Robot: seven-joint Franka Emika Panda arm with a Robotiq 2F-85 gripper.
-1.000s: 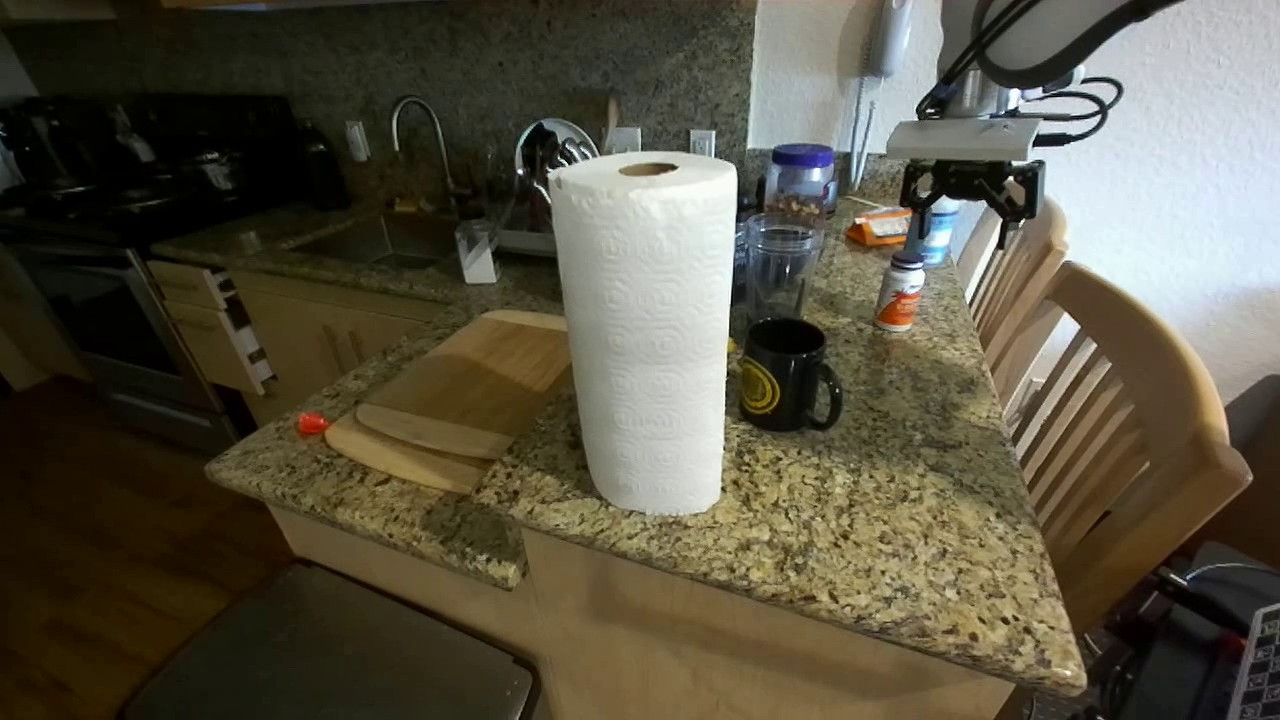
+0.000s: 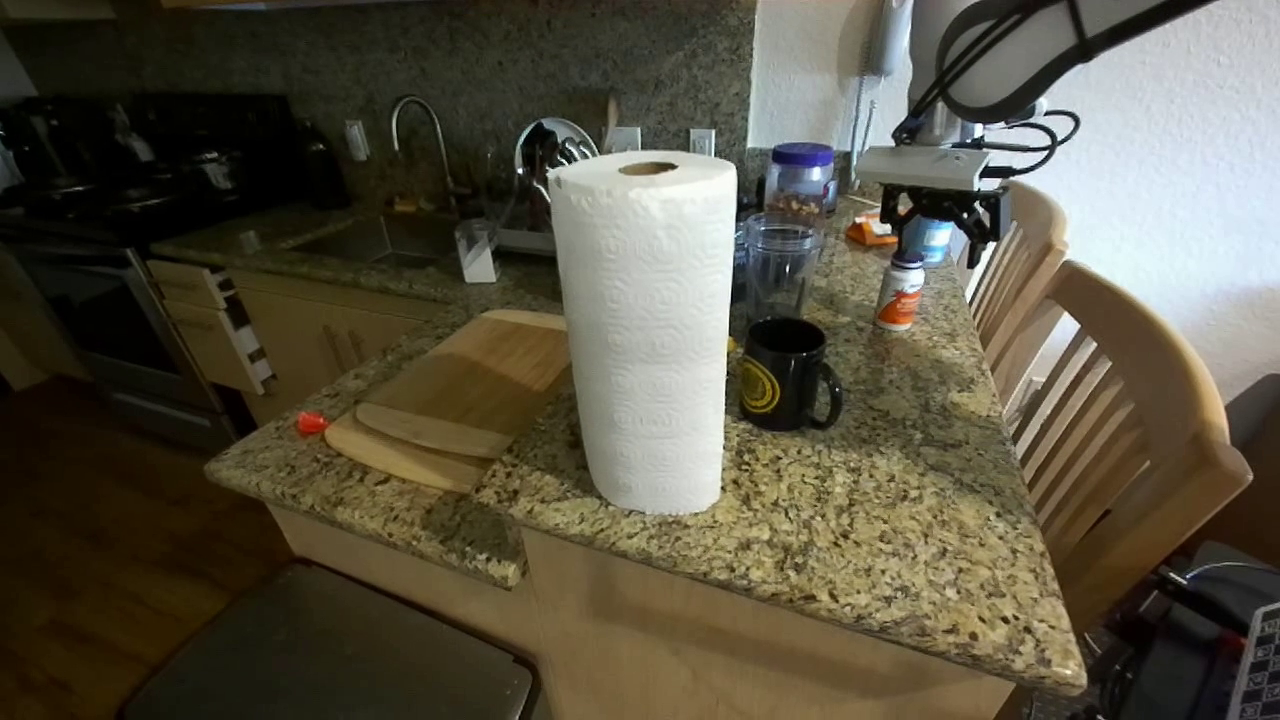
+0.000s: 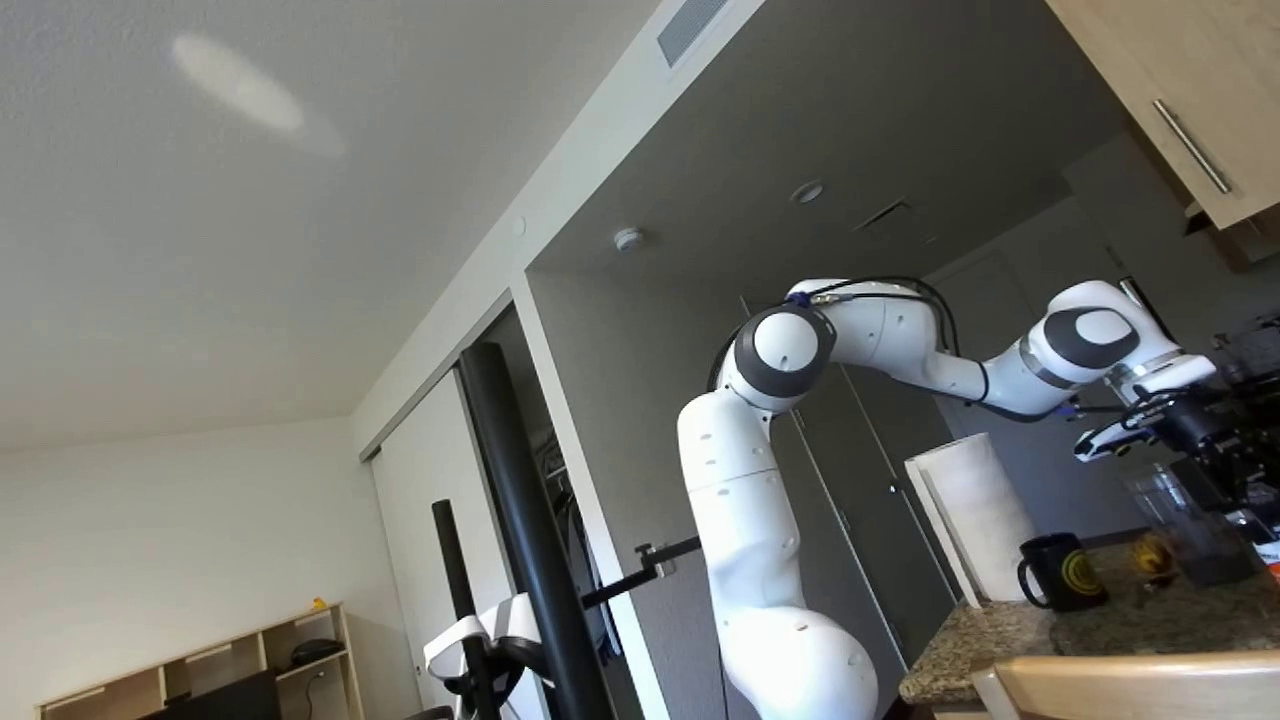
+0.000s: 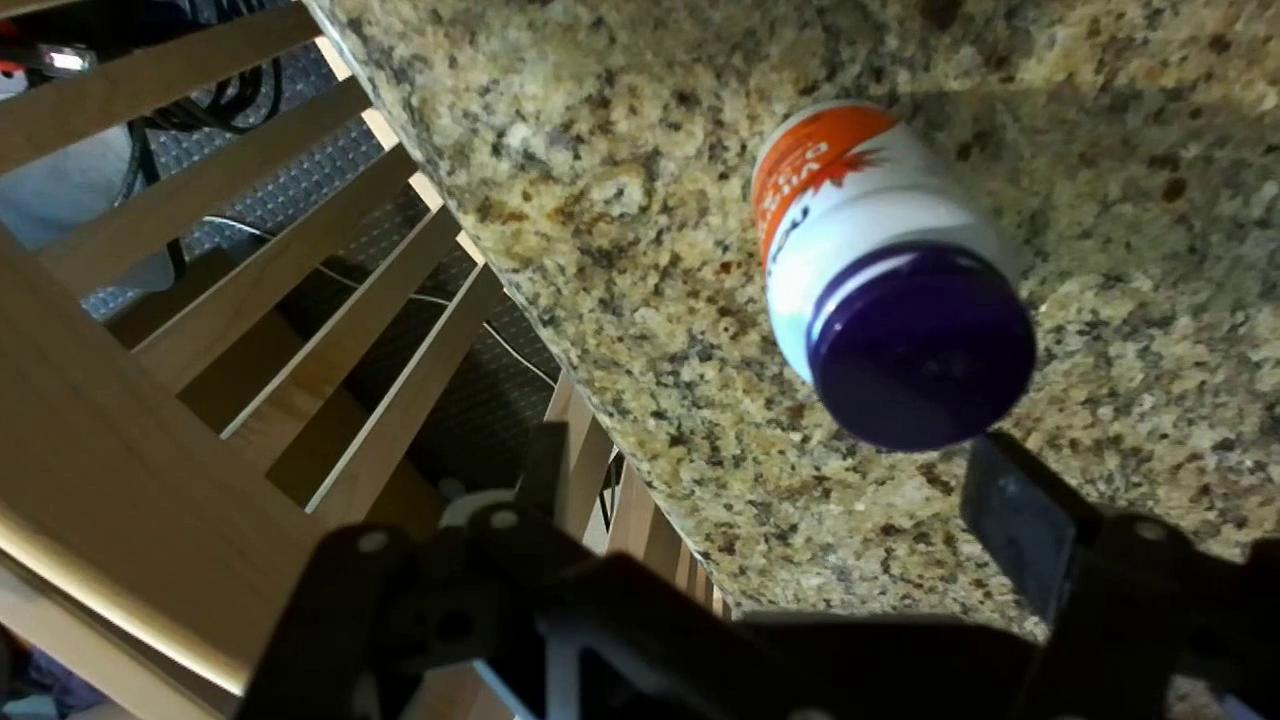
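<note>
A small white bottle (image 2: 900, 295) with an orange label and dark purple cap stands upright near the right-hand edge of the raised counter. Above it hangs my gripper (image 2: 941, 246), open, its fingers pointing down and nothing between them. Seen from the wrist, the bottle (image 4: 885, 224) lies ahead of the fingertips and right of the middle of the finger gap. Its purple cap (image 4: 924, 348) comes close to the right finger (image 4: 1020, 516); whether they touch I cannot tell.
A paper towel roll (image 2: 648, 348), a black mug (image 2: 785, 374) and a clear blender cup (image 2: 782, 266) stand nearer the left side of the counter. Wooden chairs (image 2: 1122, 408) line its right edge. Behind the bottle are an orange packet (image 2: 872, 230) and a blue-labelled container (image 2: 929, 239).
My gripper has shifted left and slightly lower in exterior view 1, nearer to over the bottle. The bottle and other objects have stayed put.
</note>
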